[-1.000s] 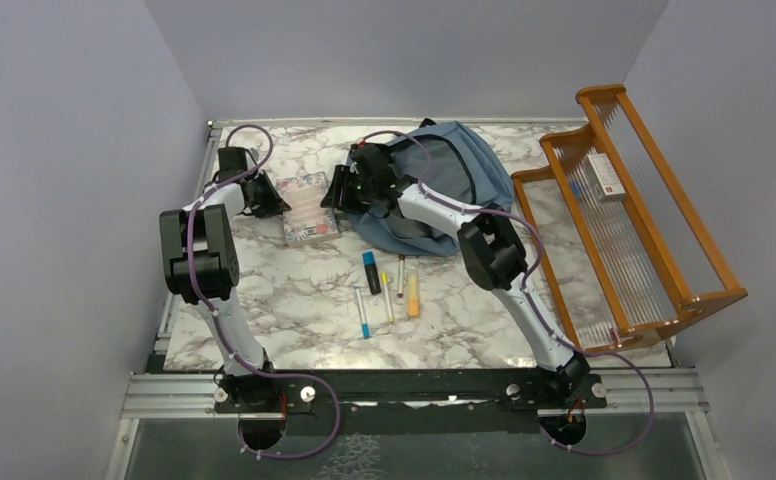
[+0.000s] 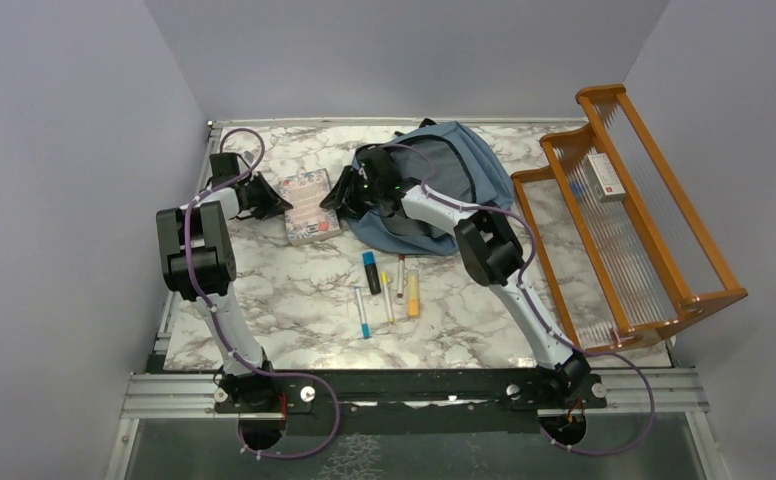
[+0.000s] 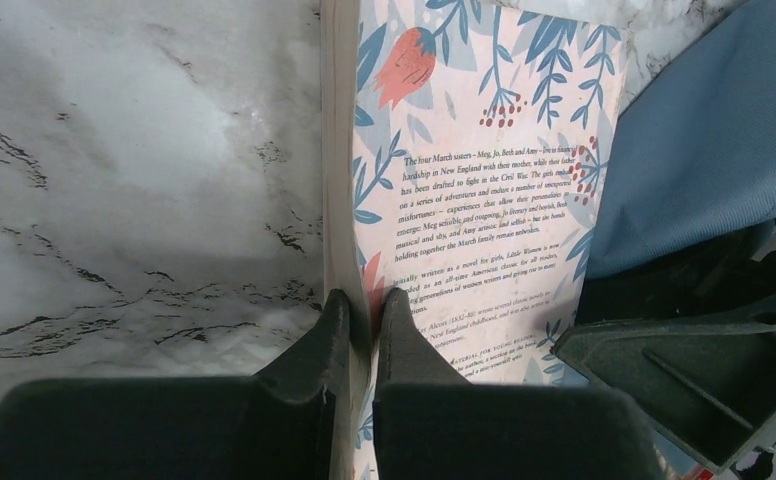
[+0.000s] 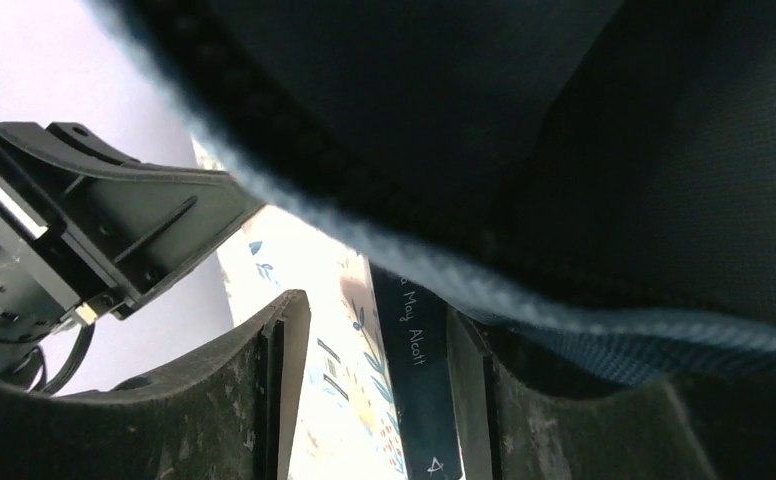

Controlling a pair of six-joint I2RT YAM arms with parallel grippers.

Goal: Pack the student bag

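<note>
A pink floral book [image 2: 307, 232] lies on the table, back cover up, its dark spine [image 4: 416, 350] facing the bag. My left gripper is shut on the book's page-side edge. At the spine side, my right gripper stands open, the spine between its spread fingers; the right-hand finger is very near the spine, and contact cannot be told. The blue-grey bag [image 2: 482, 165] lies right of the book, its mouth partly hidden under my right arm. In the right wrist view the bag's rim [image 4: 384, 240] covers part of the book.
A dark marker with a blue cap [image 2: 371, 273], a yellow glue tube [image 2: 413, 295] and several slim pens lie in front of the bag. A wooden rack [image 2: 604, 230] holding a white box [image 2: 604, 177] stands at right. The front-left table is clear.
The book and left gripper have shifted slightly.
</note>
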